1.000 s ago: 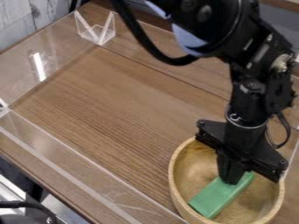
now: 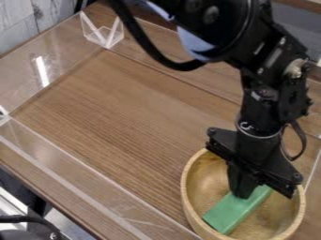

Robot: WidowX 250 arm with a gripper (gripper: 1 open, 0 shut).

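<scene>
My black gripper (image 2: 251,178) reaches down from the top right into a tan round bowl (image 2: 201,197) at the lower right. A green rectangular block (image 2: 231,212) lies in the bowl, its upper end under my fingers. The fingertips are mostly hidden, so whether anything is between them is unclear.
The wooden table (image 2: 113,112) is mostly clear to the left and middle. A small clear plastic piece (image 2: 103,30) stands at the upper left. Clear strips run along the table's left side, and a black cable or part sits at the bottom-left edge.
My gripper has shifted very slightly up and left over the last second. The bowl and green block look unmoved.
</scene>
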